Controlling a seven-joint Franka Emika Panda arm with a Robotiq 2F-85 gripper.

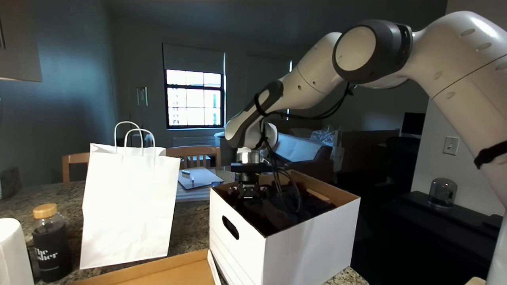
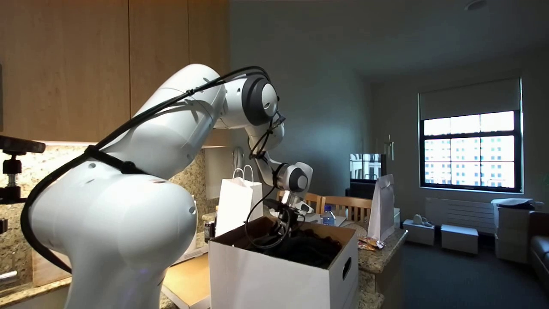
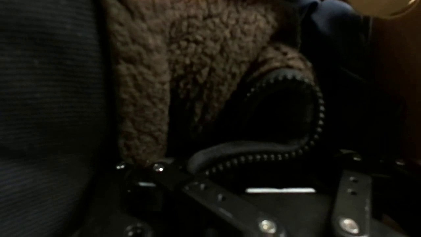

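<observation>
Down inside the white cardboard box (image 1: pixel 311 244), near its far left corner in exterior view 1, is my gripper (image 1: pixel 249 194). Dark clothing (image 2: pixel 316 248) fills much of the box. In the wrist view, a brown fleecy garment (image 3: pixel 213 51) lies close ahead, and a curled dark zipper edge (image 3: pixel 256 157) runs just beyond the gripper's linkages. Dark ribbed fabric (image 3: pixel 43 98) covers the left side. The fingertips are lost in shadow and cloth, so whether any fabric sits between them does not show.
A white paper bag (image 1: pixel 130 209) with handles stands left of the box, beside a dark bottle with a wooden cap (image 1: pixel 45 211). A brown tray-like lid (image 1: pixel 166 270) lies by the box. The box walls rise around the gripper.
</observation>
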